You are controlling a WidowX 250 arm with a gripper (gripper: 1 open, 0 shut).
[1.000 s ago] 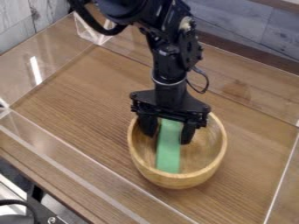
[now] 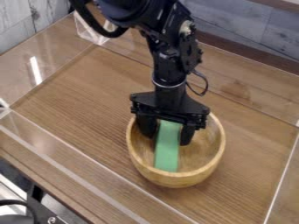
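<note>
My black gripper point(image 2: 170, 122) is lowered into a tan bowl point(image 2: 176, 178) from above, its fingers spread open on either side of the upper end of a green block point(image 2: 166, 154). The block lies lengthwise inside the bowl, its lower part visible below the gripper; whether the fingers touch it cannot be told.
A wooden work surface point(image 2: 70, 114) surrounds the bowl, with free room to the left and behind. Edges of the surface run along the left and right, with grey wall panels at the back. A clear bin point(image 2: 93, 26) sits at the top left.
</note>
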